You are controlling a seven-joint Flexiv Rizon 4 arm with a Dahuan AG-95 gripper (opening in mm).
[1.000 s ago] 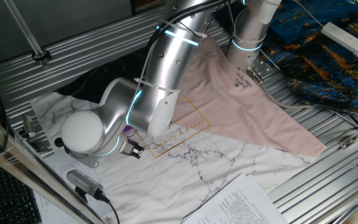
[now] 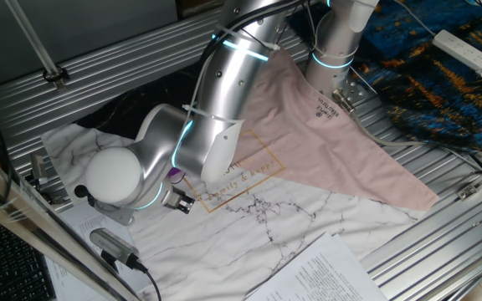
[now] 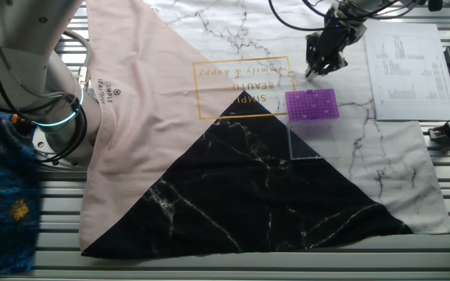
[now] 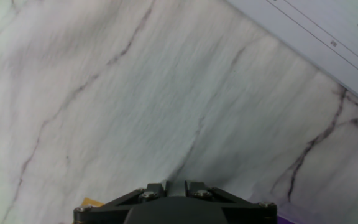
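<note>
My gripper point(image 2: 191, 204) hangs over the white marbled part of the cloth, pointing down, beside the gold-framed lettering. Only a narrow gap parts its dark fingertips point(image 4: 197, 188) in the wrist view, and nothing is clearly seen between them. From the other side, the gripper point(image 3: 312, 75) is just above a purple perforated rack point(image 3: 312, 105). A clear tray point(image 3: 309, 148) adjoins that rack, over the black part of the cloth. In exterior view 1 the arm hides most of the purple rack point(image 2: 175, 175). A purple edge shows low in the wrist view.
Printed sheets point(image 3: 411, 70) lie on the cloth beyond the gripper, and more paper point(image 2: 318, 272) lies at the front. A grey device with a cable point(image 2: 114, 247) stands near the keyboard point(image 2: 7, 259). The pink cloth area point(image 3: 135, 117) is clear.
The gripper has turned or shifted very slightly; the arm is otherwise almost still. Nothing else has visibly moved.
</note>
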